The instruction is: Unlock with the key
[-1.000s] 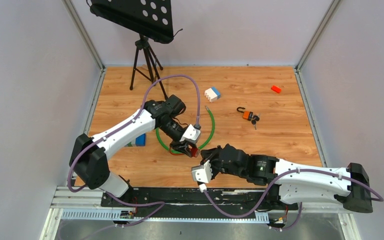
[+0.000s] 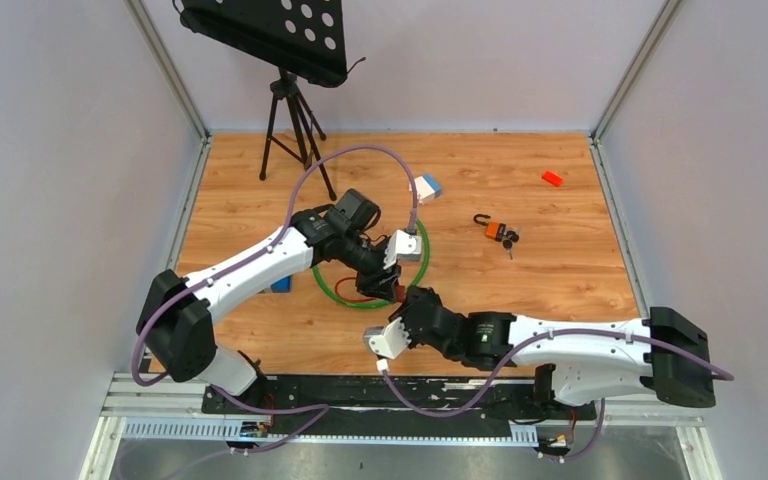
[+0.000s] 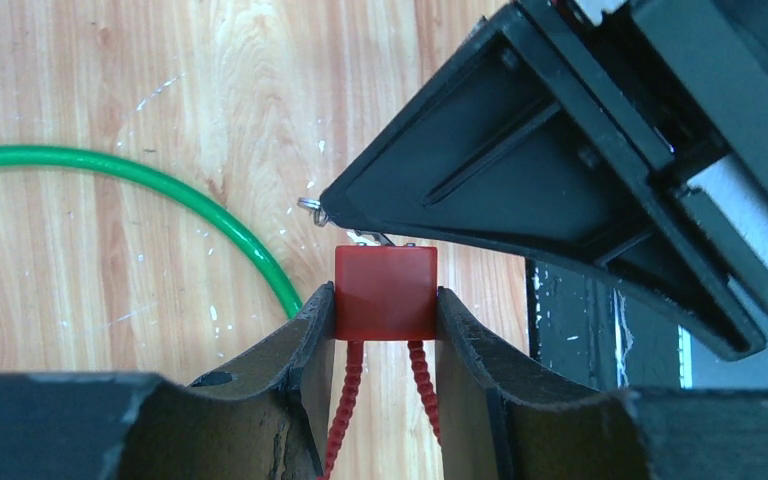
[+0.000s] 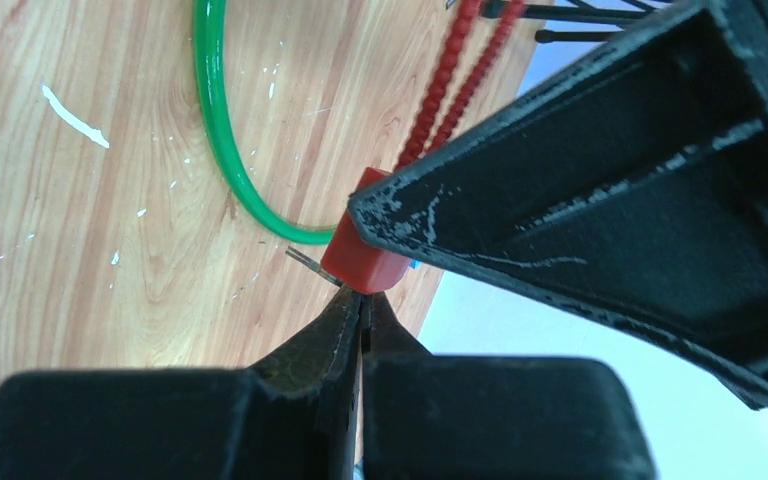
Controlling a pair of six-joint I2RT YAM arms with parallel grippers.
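A red lock [image 3: 386, 293] with a red beaded cable is clamped between the fingers of my left gripper. My right gripper is shut, its tips right at the lock body. From those tips a small key [image 3: 370, 238] shows as a thin bit of metal against the lock's edge, and a little metal ring [image 3: 312, 208] sticks out on the other side. How deep the key sits in the lock is hidden. Seen from above, the two grippers meet over the front middle of the table, covering most of the lock [image 2: 400, 293].
A green hose [image 2: 422, 262] curves on the table under the left arm. Further right lie an orange padlock [image 2: 496, 230] with keys and a red block [image 2: 552, 178]. A white-and-blue block [image 2: 424, 189] and a black stand [image 2: 300, 125] are at the back.
My right gripper has moved left and up against the lock. The left gripper has turned and shifted slightly right, still holding the lock.
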